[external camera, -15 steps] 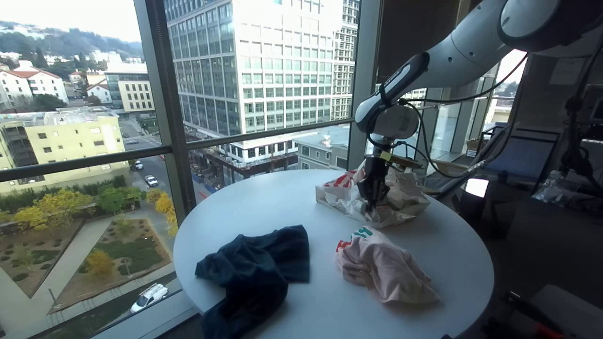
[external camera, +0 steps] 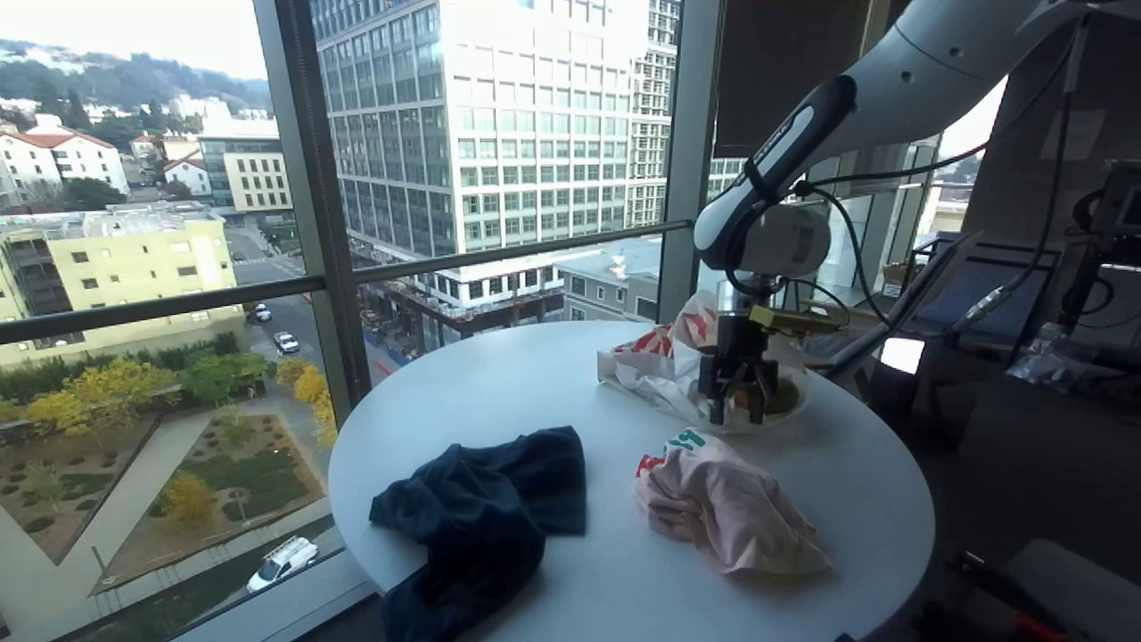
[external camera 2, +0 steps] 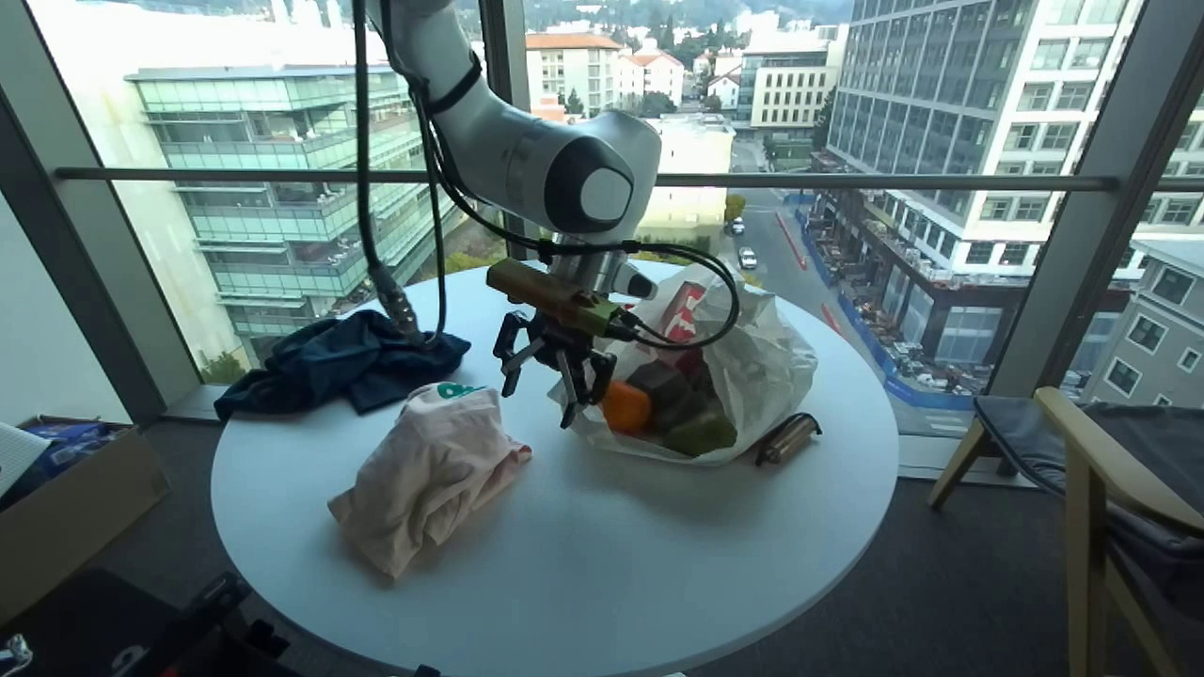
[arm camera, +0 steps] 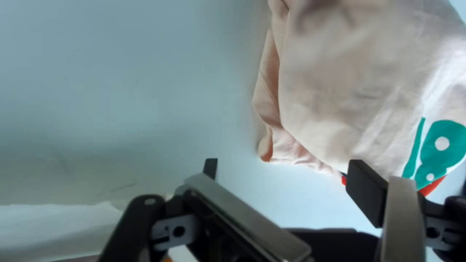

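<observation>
My gripper (external camera 2: 539, 404) hangs above the round table between the pink cloth and the plastic bag, with its fingers apart and nothing seen between them. In the wrist view, the black fingertip (arm camera: 366, 185) on the right overlaps the edge of the crumpled pink cloth (arm camera: 349, 100), but whether they touch is unclear. That cloth has a green and red print. Beside the gripper sits a white plastic bag (external camera 2: 773, 372) with red print; an orange item (external camera 2: 624, 406) and dark and green items show inside. A dark blue cloth (external camera: 481, 508) lies crumpled on the other side of the table.
A small brown object (external camera 2: 787, 440) rests on the white table (external camera 2: 632, 564) against the bag. Bare tabletop extends in front of the bag and pink cloth. Cables (external camera 2: 677, 248) loop around the wrist. Windows and a wooden chair (external camera 2: 1084, 485) stand beyond the table.
In exterior view 1 the gripper has shifted right and turned, and its fingers now show apart. The bag's near side looks different, with its contents now visible. Both cloths lie as before.
</observation>
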